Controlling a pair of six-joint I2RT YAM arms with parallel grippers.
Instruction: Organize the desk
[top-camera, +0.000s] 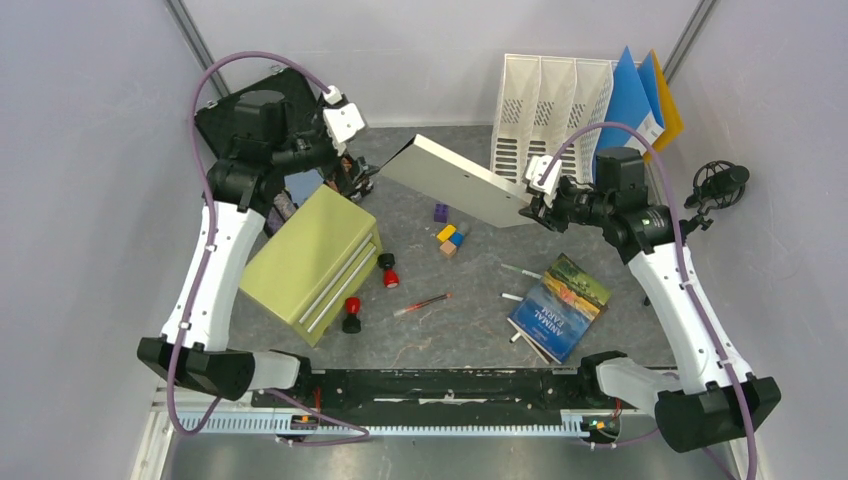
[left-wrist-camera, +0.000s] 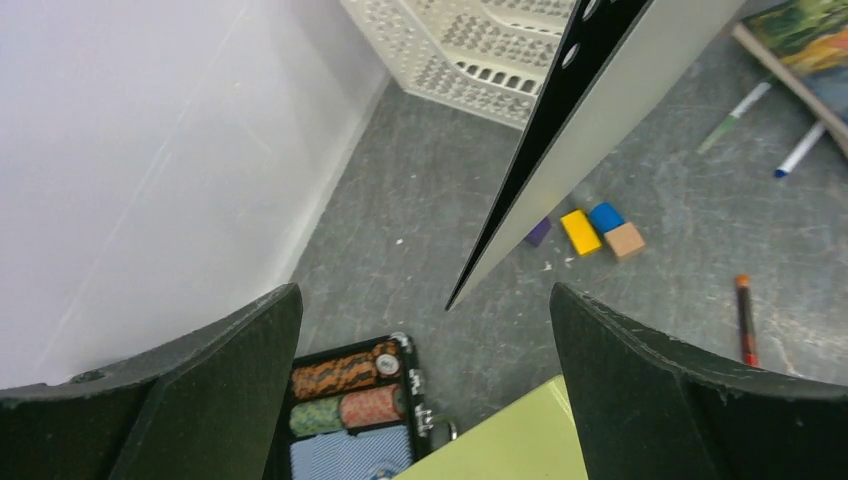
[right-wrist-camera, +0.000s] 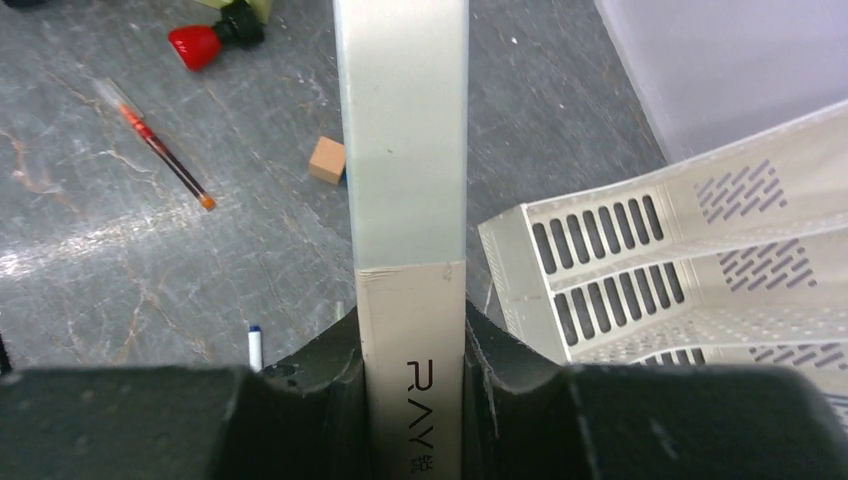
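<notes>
A white binder (top-camera: 455, 180), with "RAY" on its spine (right-wrist-camera: 405, 130), is held aloft mid-desk by my right gripper (top-camera: 540, 205), shut on it. My left gripper (top-camera: 360, 175) stands open beside the binder's far end, nothing between its fingers. A white file rack (top-camera: 530, 100) at back right holds blue (top-camera: 628, 100) and yellow folders. A green drawer box (top-camera: 310, 255) stands at left, an open black case (top-camera: 255, 115) behind it.
Coloured blocks (top-camera: 448, 247), pens (top-camera: 420, 305), two red-black stamps (top-camera: 390, 275) and books (top-camera: 560, 310) lie on the desk. A microphone (top-camera: 720, 185) stands at far right. The front middle is fairly clear.
</notes>
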